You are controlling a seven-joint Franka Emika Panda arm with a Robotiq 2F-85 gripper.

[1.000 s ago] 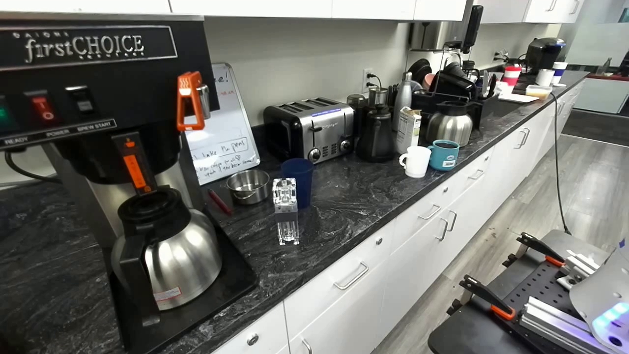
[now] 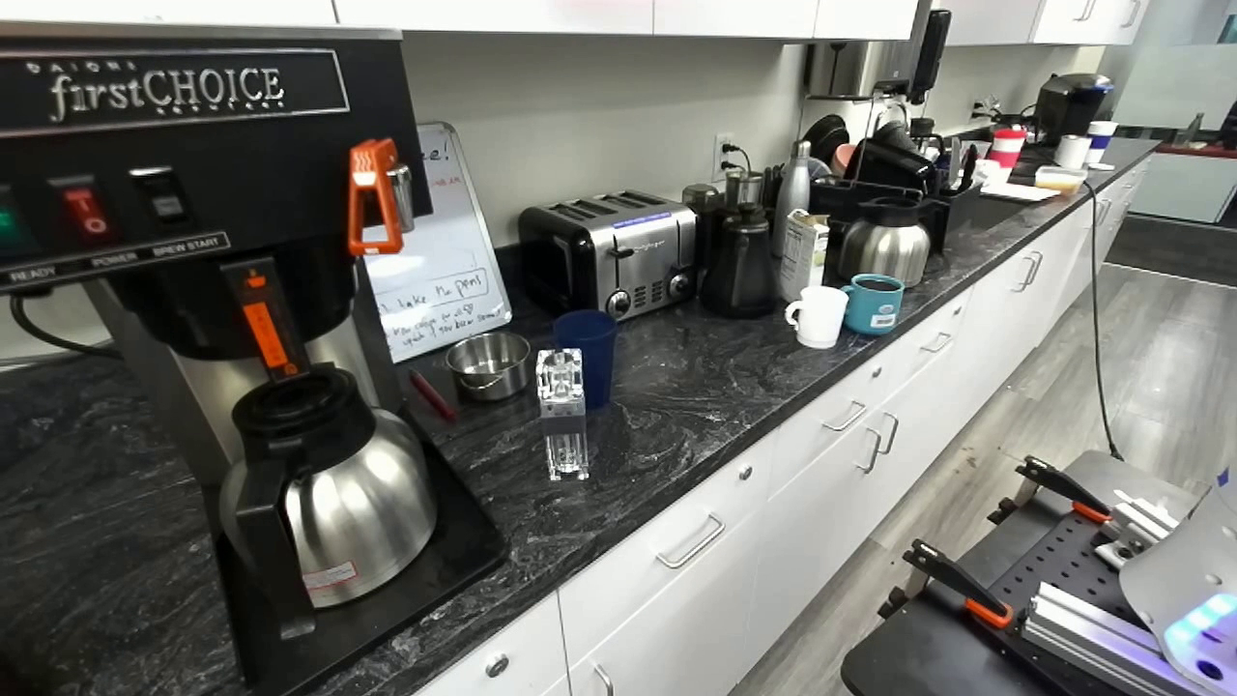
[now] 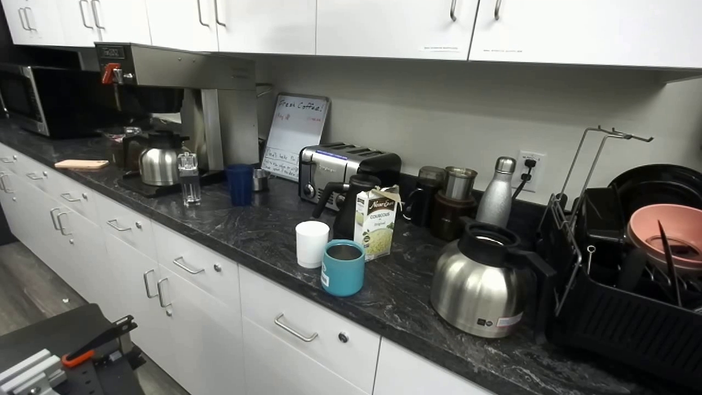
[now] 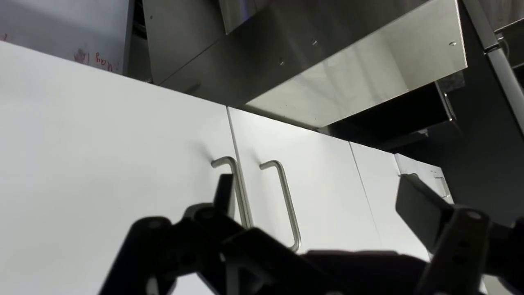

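In the wrist view my gripper stands open, with a wide gap and nothing held between its dark fingers. White cabinet doors fill much of that view, beyond the fingers. One metal door handle (image 4: 238,189) shows just beside the left finger, and a second handle (image 4: 285,201) appears within the gap; I cannot tell how far off they are. Neither exterior view shows the gripper. On the dark counter stand a clear grinder-like object (image 2: 562,412), a blue cup (image 2: 591,354), a white mug (image 2: 819,317) and a teal mug (image 2: 873,304).
A coffee maker with a steel carafe (image 2: 359,510) occupies the near counter end. Along the wall are a toaster (image 3: 345,171), a carton (image 3: 376,224), a second carafe (image 3: 483,283) and a full dish rack (image 3: 632,336). Bare counter (image 2: 696,389) lies before the toaster.
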